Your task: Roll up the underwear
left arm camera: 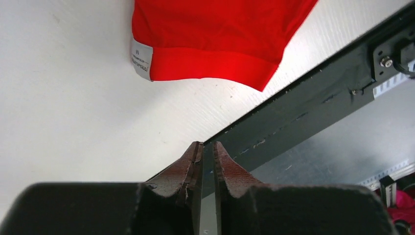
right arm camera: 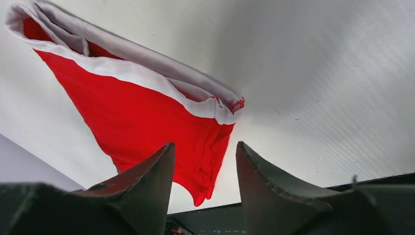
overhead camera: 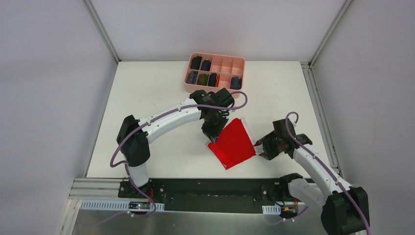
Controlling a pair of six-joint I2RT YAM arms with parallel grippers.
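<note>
The red underwear lies folded in a squarish shape on the table, its white band along the side toward my right gripper. My left gripper is over its left corner in the top view; in the left wrist view its fingertips stand a narrow gap apart, nothing between them, with the red cloth and a grey label beyond. My right gripper stands open above the cloth's right side, nothing held.
A pink divided box with dark rolled items and something red stands at the back. The table is clear at back left and back right. Its dark front edge shows below the cloth in both wrist views.
</note>
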